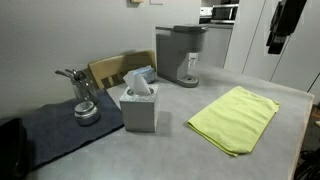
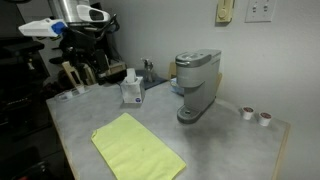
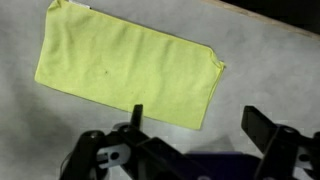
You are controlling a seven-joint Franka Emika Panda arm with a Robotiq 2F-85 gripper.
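A yellow-green cloth [image 1: 235,119] lies spread flat on the grey table, one corner slightly rumpled. In the wrist view the same cloth [image 3: 130,68] stretches across the upper half, below the camera. My gripper is open, its two dark fingers wide apart and nothing held between them. From the side, the gripper [image 1: 277,45] hangs high above the table, well clear of the cloth, at the upper right. The second exterior view has the arm at upper left and the cloth [image 2: 137,148] at the front.
A tissue box [image 1: 140,108] stands left of the cloth. Behind it is a grey coffee machine [image 1: 180,55]. A dark mat [image 1: 62,135] with a metal canister [image 1: 86,112] lies at the left. Two small cups [image 2: 256,116] sit near the wall. Bare table surrounds the cloth.
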